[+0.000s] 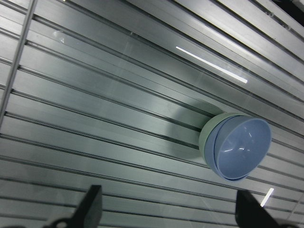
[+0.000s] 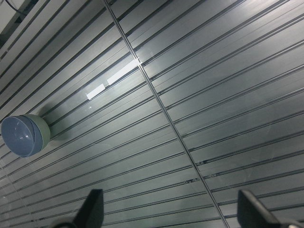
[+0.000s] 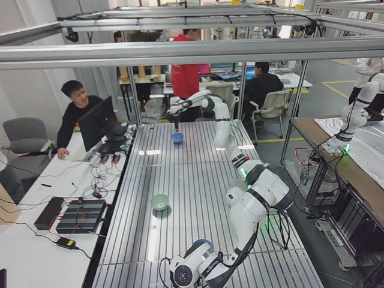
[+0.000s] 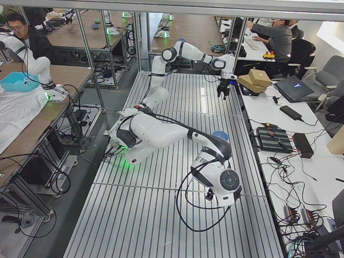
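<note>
In the camera left view, a green bowl [image 3: 159,201] stands mid-table, a blue bowl [image 3: 177,137] at the far end, and another blue one [image 3: 203,243] is partly hidden behind the near arm. In both wrist views, blue bowls [image 1: 240,147] [image 2: 18,135] appear nested with a pale green one [image 2: 42,124]. My left gripper is open, with bare table between its fingers and the bowls above right. My right gripper is open and empty, the bowls off to its upper left.
The slatted metal table [image 4: 134,215] is largely clear. A side desk [image 3: 36,258] holds a monitor, black boxes and cables. Another robot's table [image 3: 366,180] stands beside it. Aluminium frame posts and beams surround the workspace.
</note>
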